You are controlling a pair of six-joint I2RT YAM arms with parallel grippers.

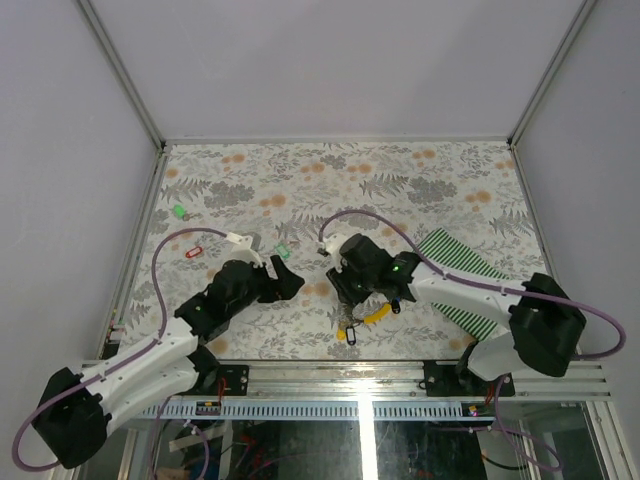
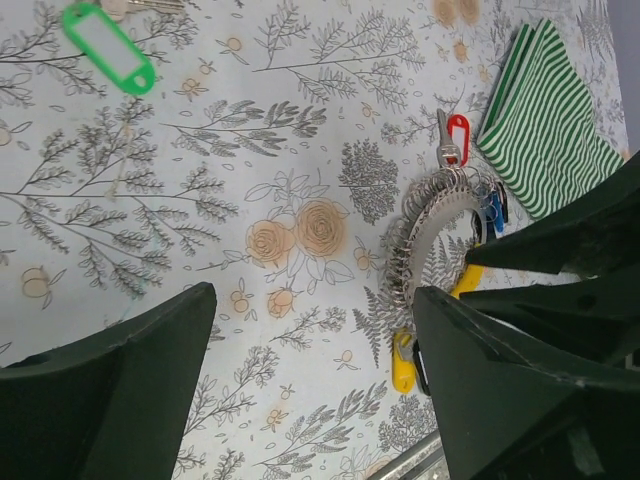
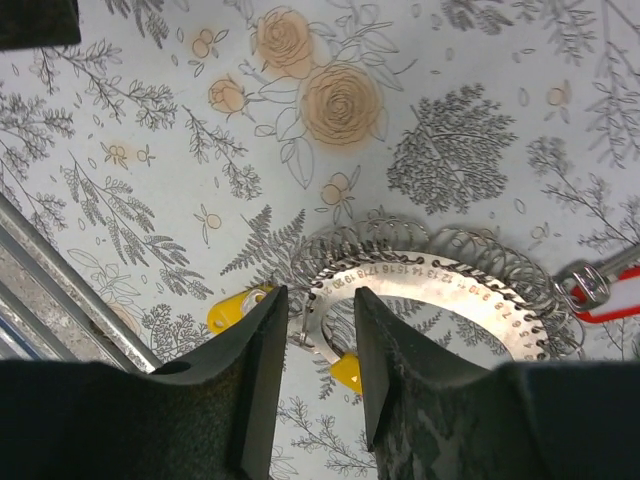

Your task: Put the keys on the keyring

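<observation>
The keyring (image 2: 418, 232), a curved numbered strip edged with small metal rings, lies flat on the patterned cloth. Red, blue and yellow tagged keys sit along it; a yellow tag (image 2: 403, 374) is at its near end. Over that end in the right wrist view is my right gripper, part open, its fingers apart with nothing visibly held. To the left of the ring, my left gripper stands open above bare cloth. Loose tags with keys lie at left: a green tag (image 2: 110, 50), another green tag (image 1: 180, 212) and a red tag (image 1: 194, 252).
A green-striped cloth (image 1: 462, 283) lies under and beside the right arm. Metal rails (image 1: 330, 370) bound the front edge. The back of the table is clear.
</observation>
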